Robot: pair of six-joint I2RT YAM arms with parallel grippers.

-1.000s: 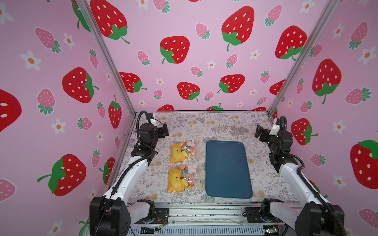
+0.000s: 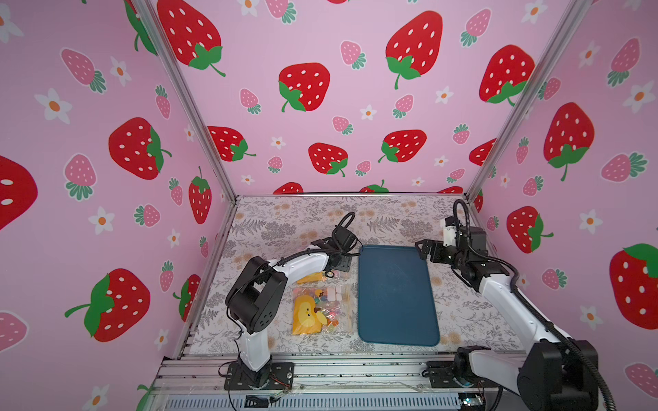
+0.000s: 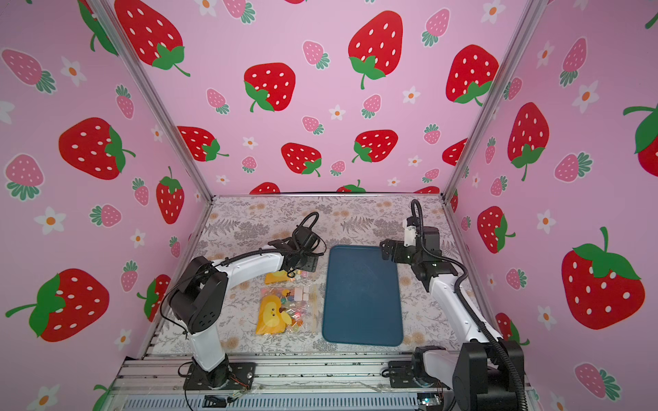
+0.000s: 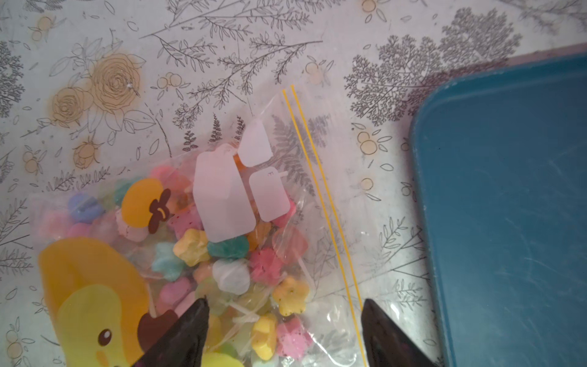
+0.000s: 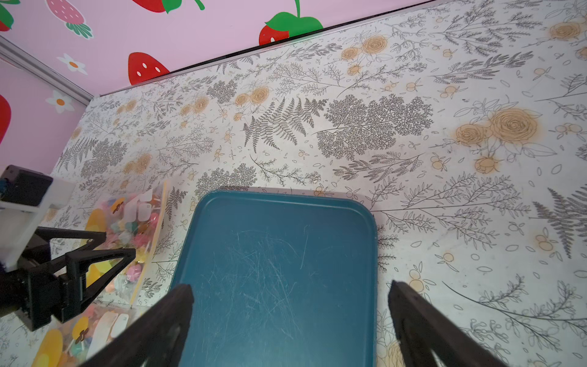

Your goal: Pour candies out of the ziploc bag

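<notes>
Two clear ziploc bags of candies with a yellow character print lie flat on the left side of the table. The far bag shows colourful candies and a yellow double zip line on its right side; in the top left view my left arm covers much of it. Over this bag hangs my left gripper, its fingers apart with nothing held. The near bag lies in front. Right of both bags is the empty blue tray. My right gripper stands open and empty above the tray's far right part.
A flowered cloth covers the table; its back and the strip right of the tray are clear. Strawberry-print walls close the back and sides. The far bag's zip edge lies close to the tray's left rim.
My left arm has swung from the back left toward the right and front, over the far bag. The right gripper has moved left toward the tray. Both bags and the tray appear unmoved.
</notes>
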